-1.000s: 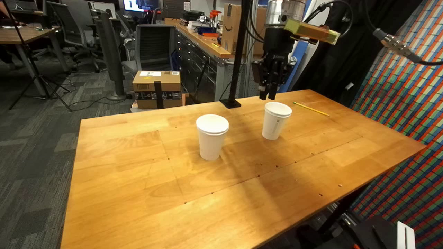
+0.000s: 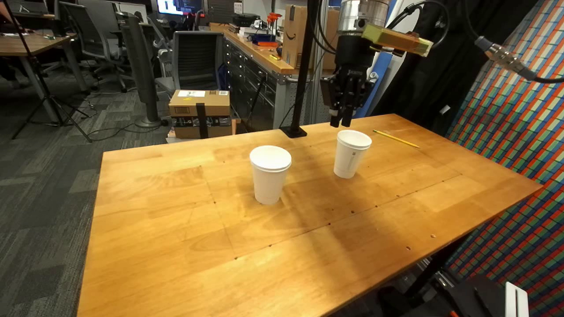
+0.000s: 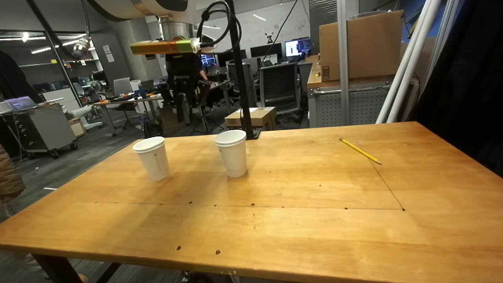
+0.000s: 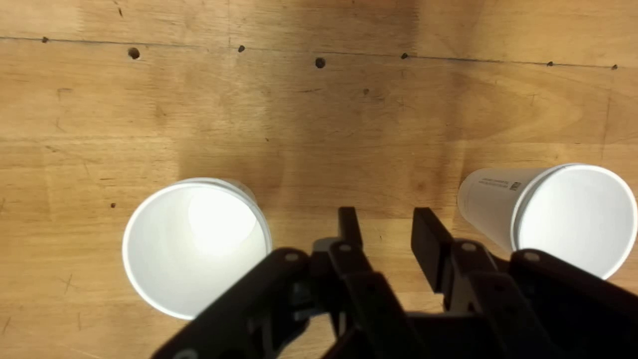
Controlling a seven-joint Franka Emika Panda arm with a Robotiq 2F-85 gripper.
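Two white paper cups stand upright on the wooden table, mouths up. In exterior view 1 one cup [image 2: 268,182] is at left centre and the other cup [image 2: 349,157] is farther right, closer to the pencil. The same pair shows in exterior view 2 as a left cup [image 3: 155,162] and a right cup [image 3: 234,158]. My gripper hangs above the table, open and empty, its fingertips apart. From the wrist, bare wood lies between the fingers, with one cup [image 4: 194,248] to the left and another cup [image 4: 493,200] to the right, partly covered by a finger linkage.
A yellow pencil [image 3: 360,151] lies on the right part of the table. Behind the cups, a black post [image 2: 293,131] stands at the back edge. The table's front half [image 2: 227,264] is clear.
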